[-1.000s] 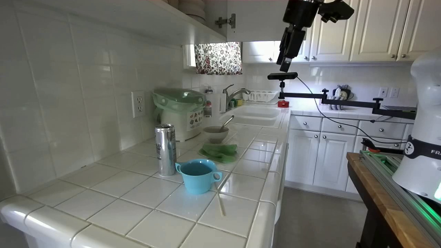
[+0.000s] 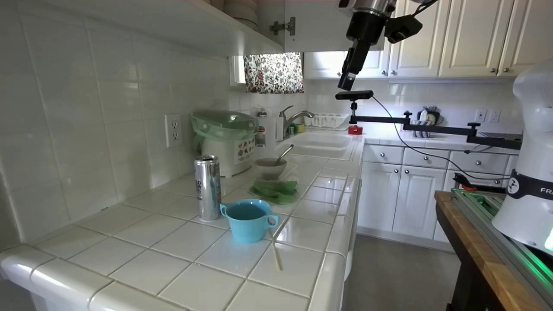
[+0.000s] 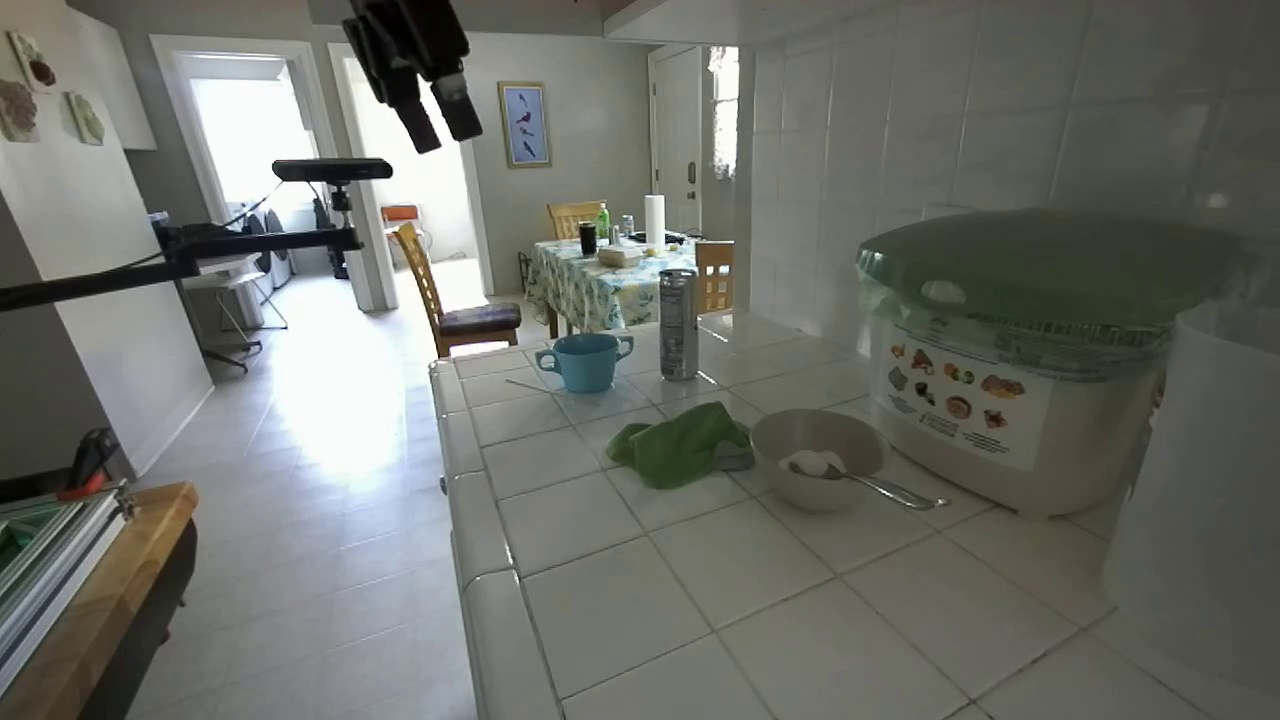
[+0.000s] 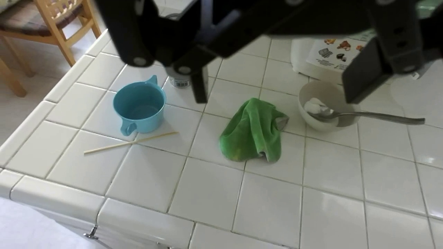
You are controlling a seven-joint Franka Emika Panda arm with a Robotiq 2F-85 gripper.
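Note:
High above the tiled counter [image 4: 274, 199], my gripper is open, its two fingers wide apart and nothing between them. Below it in the wrist view lies a crumpled green cloth [image 4: 253, 135]. To the cloth's left stands a two-handled turquoise cup [image 4: 143, 118], upright and empty, with a thin wooden stick [image 4: 110, 147] on the tiles beside it. A bowl [image 4: 305, 89] to the right of the cloth contains a spoon [image 4: 386, 118] and something white. Behind the cup is a tall silver can [image 2: 208, 189], mostly covered by my gripper in the wrist view.
Against the wall sits a white container with a green lid [image 3: 1020, 264]. A camera on a black arm [image 2: 383, 119] juts out near my gripper. An open cabinet door [image 2: 326, 26] hangs above. The counter's front stretch is bare.
In exterior view 1 my gripper has moved left and slightly lower in the picture. The objects on the counter have not moved.

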